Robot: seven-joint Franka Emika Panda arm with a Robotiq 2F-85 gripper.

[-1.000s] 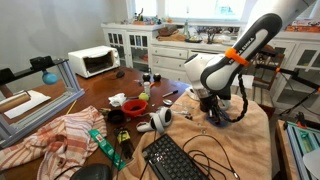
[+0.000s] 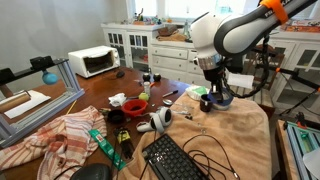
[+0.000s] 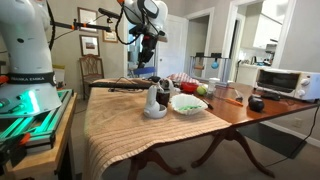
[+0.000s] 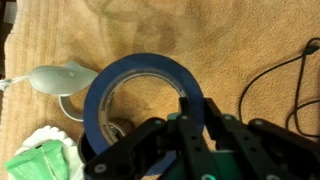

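Note:
A blue ring, looking like a roll of tape [image 4: 97, 105], is pinched at its right side by my gripper in the wrist view. The fingers are shut on the ring's wall, and its open middle shows the tan cloth below. Exterior view 1 has the blue ring [image 2: 222, 102] hanging under the gripper over the far right of the table. Close by the ring is a dark cup [image 2: 206, 104]; whether they touch cannot be told. Part of the cup also shows under the ring's lower left in the wrist view.
A white, round-headed object [image 4: 62, 80] and a white bowl with green cloth [image 4: 40, 160] lie left of the ring. A black cable [image 4: 262, 72] runs on the right. The keyboard [image 2: 172, 158] lies nearer; bare cloth [image 2: 250, 130] is at right.
The arm has risen from low over the cloth, lifting the blue ring with it. The other things on the table look unmoved.

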